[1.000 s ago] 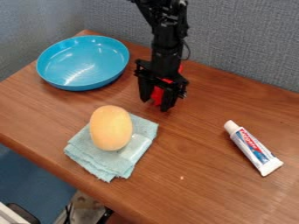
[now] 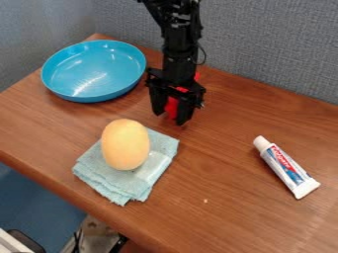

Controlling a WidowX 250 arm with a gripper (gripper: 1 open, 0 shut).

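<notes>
My black gripper (image 2: 176, 103) reaches down from the top centre to the wooden table, shut on a red object (image 2: 172, 109) that is mostly hidden by the fingers. It sits to the right of a blue plate (image 2: 93, 71), behind a yellow oval object (image 2: 126, 144) lying on a folded light-blue cloth (image 2: 101, 178).
A toothpaste tube (image 2: 286, 167) lies on the right side of the table (image 2: 199, 208). A grey padded wall stands behind. The table's front-left edge drops to a blue floor. The front right of the table is clear.
My gripper and the red object in it have shifted slightly left, toward the blue plate. The other objects have not moved.
</notes>
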